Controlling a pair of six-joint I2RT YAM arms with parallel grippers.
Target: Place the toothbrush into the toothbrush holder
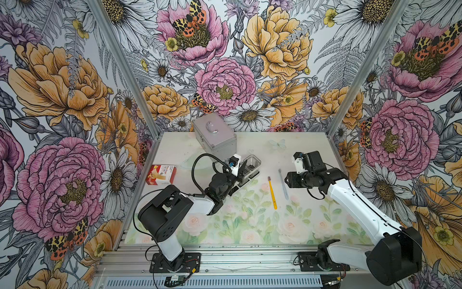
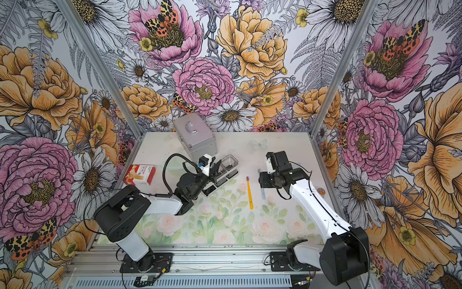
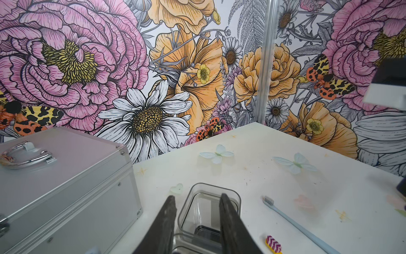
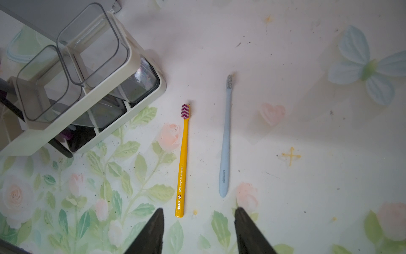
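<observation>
The toothbrush holder, a pale stand with clear cups, stands left of the two toothbrushes. A yellow toothbrush with a purple-and-white head lies flat beside it, and a light blue toothbrush lies flat to the right of that. My left gripper is at the holder's near-left part, its fingers parted; the clear cup shows beyond the gap. A bit of purple shows low in the holder, too hidden to identify. Over the table, right of the blue toothbrush, my right gripper is open and empty.
Behind the holder on the left stands a metal case with a handle. A red and white box lies on the table's left side. The table's front middle and back right are clear.
</observation>
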